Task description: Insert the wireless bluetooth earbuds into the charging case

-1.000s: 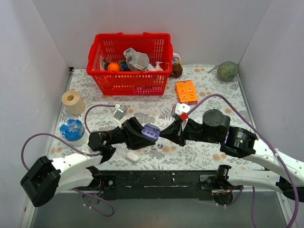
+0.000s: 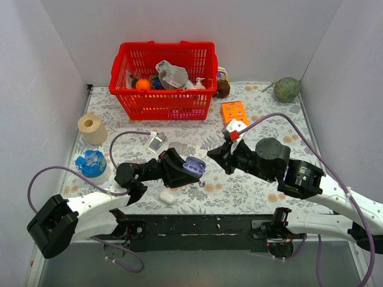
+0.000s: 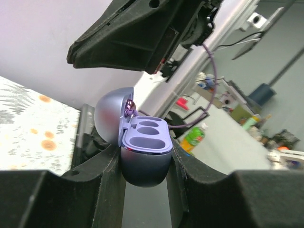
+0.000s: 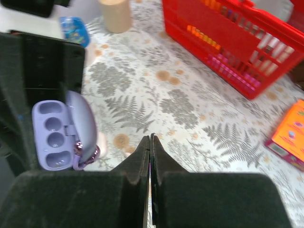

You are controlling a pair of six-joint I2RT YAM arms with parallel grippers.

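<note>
My left gripper (image 2: 187,170) is shut on the purple charging case (image 2: 194,167), which it holds above the table with the lid up. In the left wrist view the case (image 3: 146,135) faces up between the two fingers, and its wells look empty. Right of and above the case in the top view, my right gripper (image 2: 210,155) is shut and clear of it. Nothing shows between its fingertips in the right wrist view, where the case (image 4: 53,133) appears at the left. A small purple earbud (image 2: 201,183) lies on the table just below the case; other small pieces beside it are hard to make out.
A white oval object (image 2: 167,197) rests on the patterned tabletop near the front edge. Farther back are a red basket (image 2: 164,109) and an orange box (image 2: 234,112). A tan roll (image 2: 92,128) and a blue-topped container (image 2: 92,164) stand at the left.
My right gripper has drawn back from the case, moving up and slightly right in the top view. The left gripper and case have shifted slightly right.
</note>
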